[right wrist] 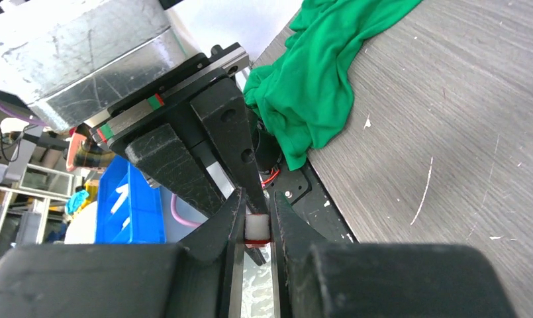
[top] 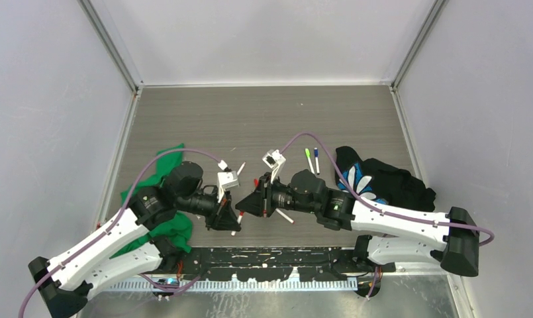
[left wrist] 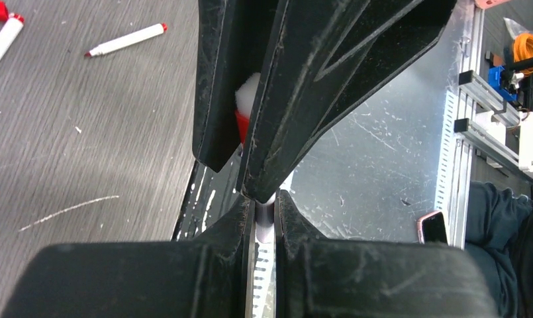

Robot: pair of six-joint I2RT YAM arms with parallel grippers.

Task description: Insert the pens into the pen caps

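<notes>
My left gripper [top: 234,225] and right gripper [top: 242,205] meet over the front middle. A white pen [left wrist: 265,222] is held upright between the left fingers in the left wrist view, directly under the right gripper, whose fingers hold a red cap [left wrist: 242,124]. In the right wrist view that gripper is shut on a small piece with a white top [right wrist: 257,227] and red below. Whether pen and cap are joined is hidden by the fingers. A loose white pen [left wrist: 128,40] with red tip lies on the table.
A green cloth [top: 174,228] lies left, a black cloth [top: 399,185] right, with green [top: 309,160] and blue [top: 316,161] pens beside it. The back of the table is clear.
</notes>
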